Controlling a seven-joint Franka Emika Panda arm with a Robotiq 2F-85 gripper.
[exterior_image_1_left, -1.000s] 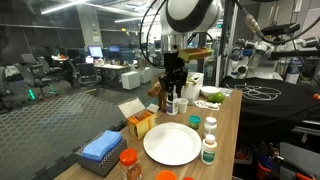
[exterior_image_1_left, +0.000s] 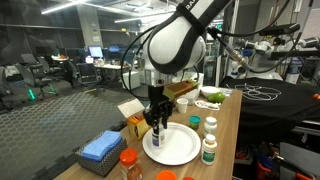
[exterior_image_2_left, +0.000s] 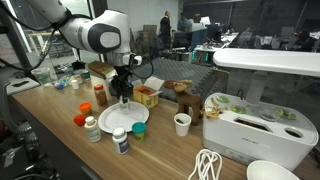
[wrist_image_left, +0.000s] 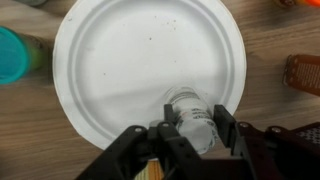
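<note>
A small bottle with a pale, clear-looking top (wrist_image_left: 196, 128) stands between the fingers of my gripper, which is shut on it. In exterior view 1 the gripper (exterior_image_1_left: 156, 125) points down over the left part of the round white plate (exterior_image_1_left: 180, 147), and the bottle (exterior_image_1_left: 156, 138) is upright beneath it. Exterior view 2 has the gripper (exterior_image_2_left: 125, 97) above the plate (exterior_image_2_left: 140, 112) too. In the wrist view the bottle overlaps the edge region of the plate (wrist_image_left: 140, 60). Whether its base touches the plate cannot be told.
Jars (exterior_image_1_left: 209, 150) and cups crowd the plate's near and right sides. An open yellow box (exterior_image_2_left: 147, 95), a brown stuffed animal (exterior_image_2_left: 187, 100) and a white mug (exterior_image_2_left: 182, 124) stand nearby. A blue-topped block (exterior_image_1_left: 99, 147) lies left. Most of the plate is bare.
With the bottle in its grip, my gripper has come from beyond the plate's far side toward the camera, leftward and lower, and is now over the plate. The other objects look unmoved.
</note>
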